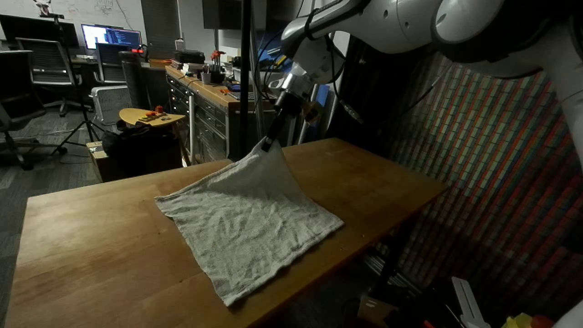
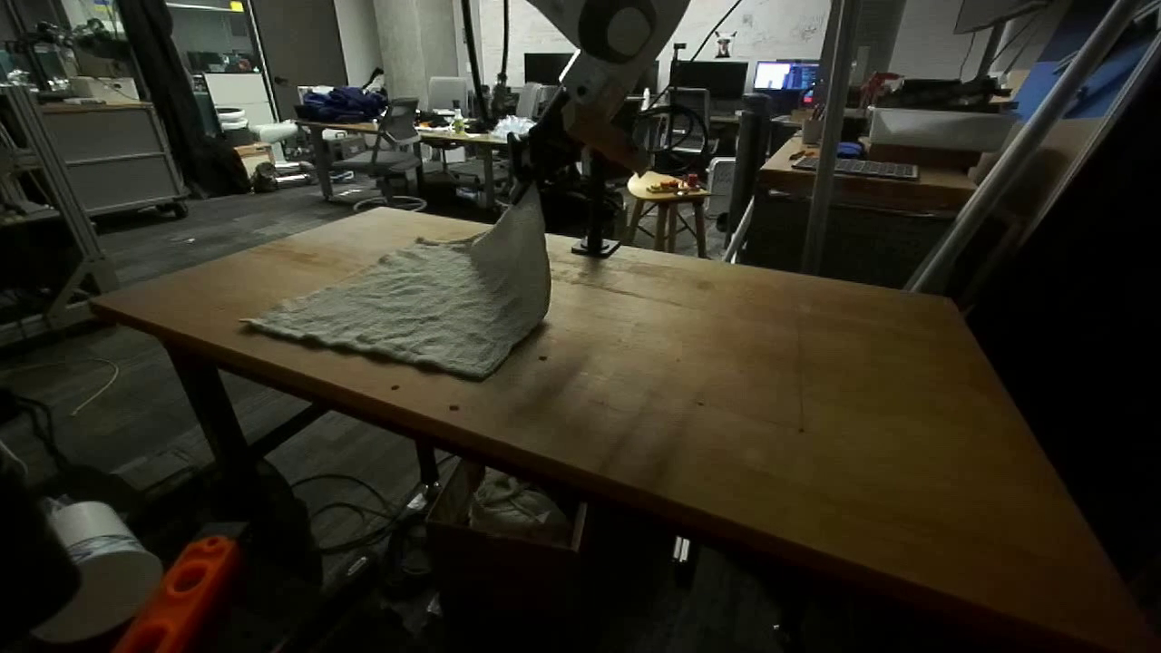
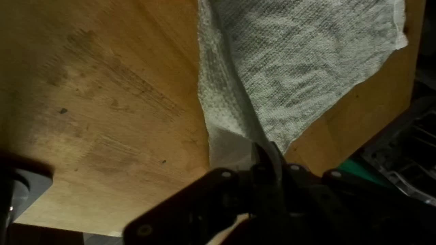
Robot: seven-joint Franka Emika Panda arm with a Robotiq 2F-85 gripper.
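Note:
A light grey cloth [image 1: 246,229] lies spread on the wooden table, with its far corner pulled up off the surface. My gripper [image 1: 268,144] is shut on that raised corner. From the other side, the cloth [image 2: 403,299] rises in a curved sheet to the gripper [image 2: 530,183], while the rest stays flat and lightly wrinkled. The wrist view shows the cloth [image 3: 298,61] running up in a fold to the dark gripper fingers [image 3: 261,163]; the pinched bit itself is mostly hidden in shadow.
Bare table [image 2: 784,381] stretches beside the cloth. A dark post on a base plate [image 2: 595,249] stands at the table's edge, close to the gripper. Behind the table are a workbench [image 1: 207,98] and a small stool [image 1: 150,117].

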